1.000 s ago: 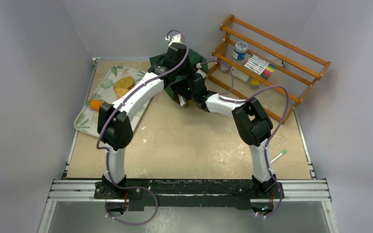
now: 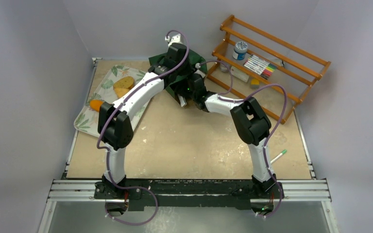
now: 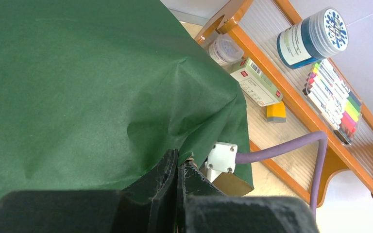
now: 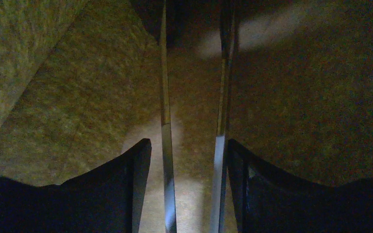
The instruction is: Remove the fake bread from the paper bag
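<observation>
A dark green paper bag [image 2: 156, 60] [image 3: 77, 87] stands at the back centre under both arms. My left gripper is shut at a fold of the bag's paper, apparently pinching its edge. My right gripper is open inside the bag, with the brown inner paper around its fingers; no bread is clearly visible there, and the dark view hides detail. On the patterned tray [image 2: 85, 124] at the left lie pieces of fake bread [image 2: 125, 81] and an orange oval piece [image 2: 95, 104].
A wooden rack [image 2: 315, 74] at the back right holds a jar [image 2: 240, 51], markers [image 2: 258, 66], boxes and a yellow block. A marker [image 2: 279, 156] lies at the front right. The front middle of the table is clear.
The right arm's elbow and cable have shifted very slightly. Otherwise the top view is unchanged.
</observation>
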